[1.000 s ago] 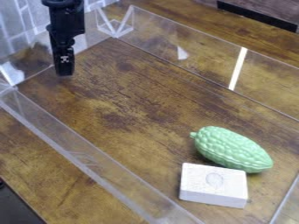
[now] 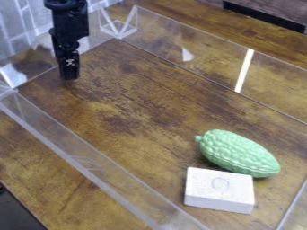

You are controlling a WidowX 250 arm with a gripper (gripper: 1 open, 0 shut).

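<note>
My black gripper point(image 2: 68, 70) hangs vertically at the far left corner of the clear-walled area, its fingertips low over the wooden floor, open with nothing visible between them. At the near right lie a green bumpy gourd-like object point(image 2: 236, 153) and, just below it, a white speckled rectangular block point(image 2: 220, 198). Both are far from the gripper.
Transparent walls point(image 2: 84, 171) border the wooden floor point(image 2: 144, 108) on the sides in view. The middle and left of the floor are clear.
</note>
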